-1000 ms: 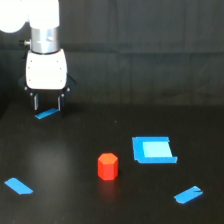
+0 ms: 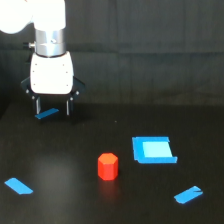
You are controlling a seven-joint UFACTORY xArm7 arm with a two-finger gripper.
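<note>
A red hexagonal block [image 2: 108, 167] sits on the dark tabletop, a little left of the view's middle and towards the front. At the back left hangs my gripper [image 2: 54, 107], open, its two fingers well apart and pointing down. No object shows between its fingers. A wide gap separates it from the red block. To the block's right lies a light square [image 2: 156, 149] framed in blue tape, with nothing on it.
Blue tape strips [image 2: 18, 186] lie at the front left and, as another strip [image 2: 188, 195], at the front right. A further strip [image 2: 47, 114] is near the gripper at the back left. The dark table [image 2: 75, 140] between gripper and block is clear.
My gripper has shifted slightly to the right and a touch lower, and its fingers appear a little farther apart. The red block and the taped square have not moved.
</note>
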